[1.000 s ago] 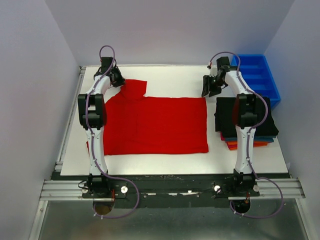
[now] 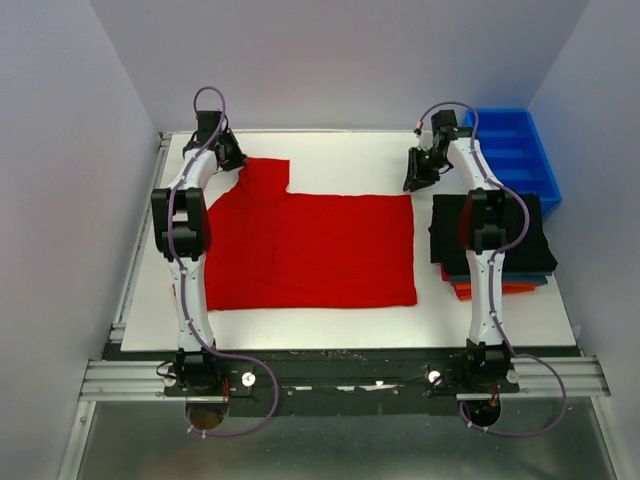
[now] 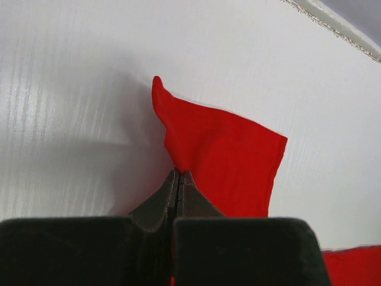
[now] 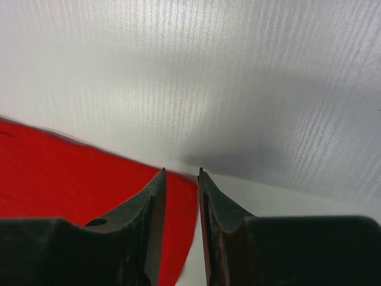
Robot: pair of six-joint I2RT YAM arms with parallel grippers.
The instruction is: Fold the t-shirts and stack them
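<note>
A red t-shirt (image 2: 330, 235) lies spread across the middle of the white table. At its far left part, my left gripper (image 2: 240, 164) is shut on the cloth; in the left wrist view, the red fabric (image 3: 223, 140) bunches at the closed fingertips and rises into a small peak. At the shirt's far right corner hovers my right gripper. Its fingers (image 4: 156, 199) are a narrow gap apart, the red corner showing between and below them. Whether they grip that corner cannot be made out.
On the right stands a folded stack, a black shirt (image 2: 510, 232) on top with blue and orange-red layers beneath. Behind it sits a blue bin (image 2: 510, 150). White table (image 2: 330, 170) is bare behind the red shirt and along its front.
The left gripper has shifted slightly left and toward the back, the red cloth at its tips moving along. At the shirt's right corner, the right gripper's fingers have drawn closer together.
</note>
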